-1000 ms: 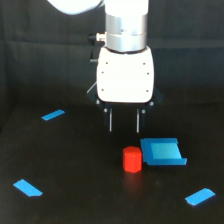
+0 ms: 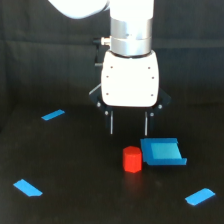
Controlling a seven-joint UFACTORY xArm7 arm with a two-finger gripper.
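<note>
A red block stands on the dark table, near the middle of the camera view. Just to its right is a light blue open tray, empty as far as I can see. My gripper hangs from the white hand, its two thin fingers pointing down and well apart. Nothing shows between them. In the picture the fingertips are above the block, with a gap between; how far they are from it in depth I cannot tell.
Strips of blue tape lie on the table: one at the back left, one at the front left and one at the front right. The left side and the front middle of the table are otherwise clear.
The hand has shifted a little right and slightly lower in the picture, and its fingers stand farther apart. The red block and the blue tray have not moved.
</note>
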